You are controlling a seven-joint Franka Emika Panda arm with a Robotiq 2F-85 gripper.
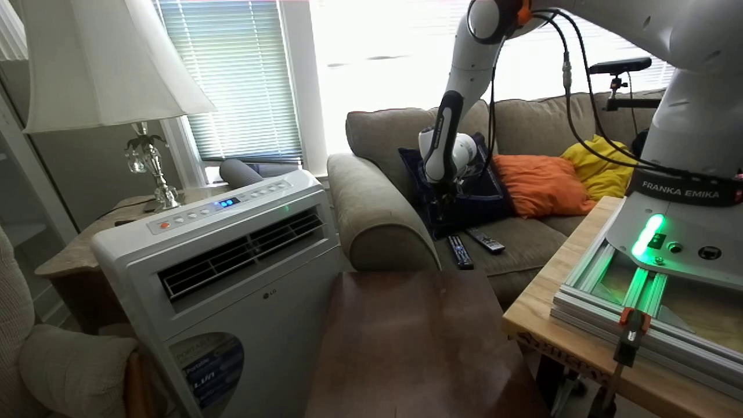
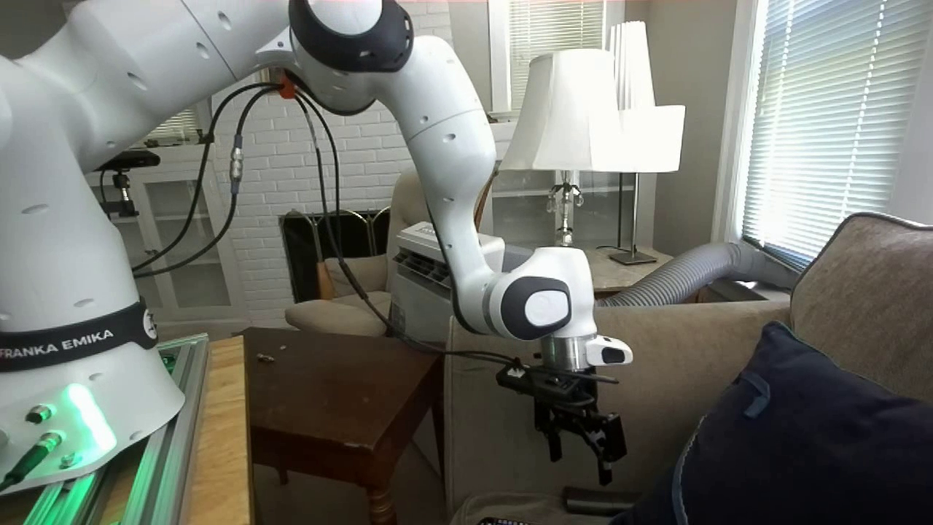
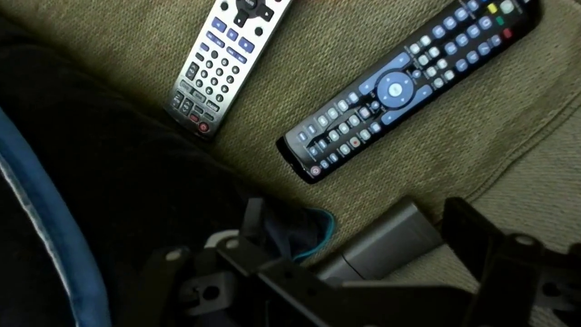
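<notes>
My gripper (image 2: 579,464) is open above the couch seat, near the armrest, with nothing held. In the wrist view, a dark grey oblong object (image 3: 395,240) lies on the cushion between and below the spread fingers; the gripper body covers part of it. It also shows beneath the gripper in exterior view 2, as a dark bar (image 2: 599,502). A black remote with blue and white buttons (image 3: 348,122) and a silver remote (image 3: 223,71) lie farther up the wrist view, both apart from the gripper. The navy pillow (image 3: 109,147) fills the wrist view's left side.
The couch armrest (image 1: 379,216) stands close beside the gripper. Orange (image 1: 540,184) and yellow (image 1: 602,167) pillows rest farther along the couch. A mostly bare brown table (image 1: 418,341) and a white air conditioner (image 1: 278,278) stand in front.
</notes>
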